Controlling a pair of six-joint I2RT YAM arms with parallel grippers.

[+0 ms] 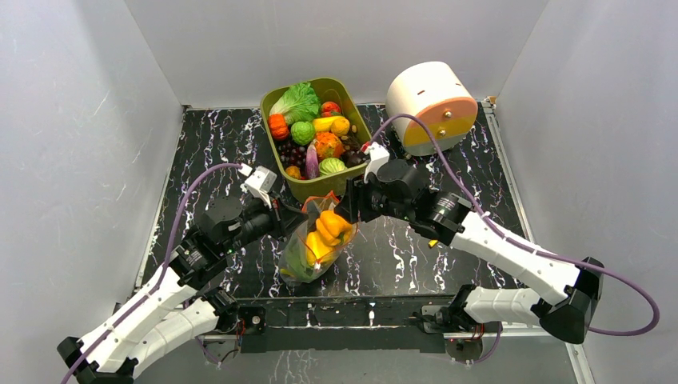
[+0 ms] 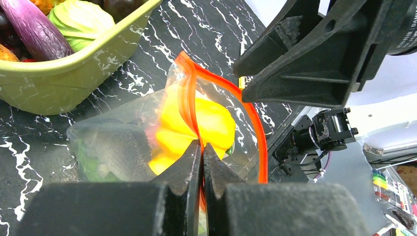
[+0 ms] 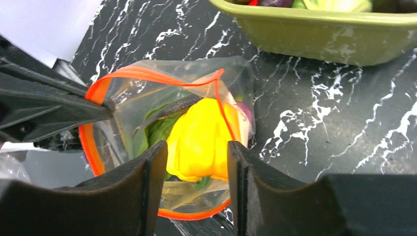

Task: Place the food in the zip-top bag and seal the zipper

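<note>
The clear zip bag [image 1: 300, 260] with orange zipper rim stands front-centre, holding yellow peppers [image 1: 328, 232], leafy greens [image 3: 157, 130] and a dark fish-like item [image 3: 172, 110]. My left gripper is shut on the orange rim of the bag, holding that side up. My right gripper [image 1: 348, 208] is part open above the bag's mouth, nothing visible between its fingertips; in the right wrist view the yellow pepper [image 3: 196, 142] lies inside the bag beyond them.
Just behind the bag sits a green bin [image 1: 296, 187] full of produce. A cream box [image 1: 428, 96] stands at the back right. The marble surface right of the bag is mostly clear; walls enclose the sides.
</note>
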